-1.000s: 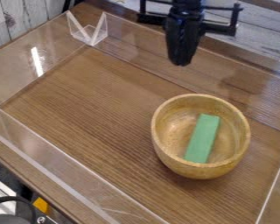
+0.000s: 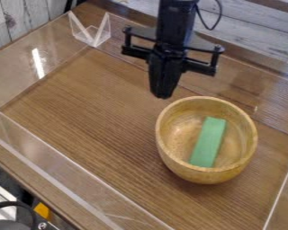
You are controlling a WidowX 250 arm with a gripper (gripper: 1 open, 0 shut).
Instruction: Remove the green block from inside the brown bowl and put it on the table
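The brown bowl [image 2: 169, 144] rests on the right side of the wooden table. Inside it lies the green block [image 2: 208, 143], long and tilted, toward the bowl's right half. My black gripper [image 2: 165, 90] hangs from the top of the view, behind and to the left of the bowl. Its lower tip appears close to the bowl's far left rim, apart from the block. The dark parts overlap, so the gap between its fingers cannot be made out.
Bare table [image 2: 93, 112] stretches to the left and front of the bowl. Clear tray walls edge the work area, and a clear angular piece [image 2: 91, 31] is at the back left. A cable [image 2: 14, 206] shows at bottom left.
The arm has come forward from the back of the table toward the bowl, now lower in view and slightly left. The bowl and green block have stayed in place.
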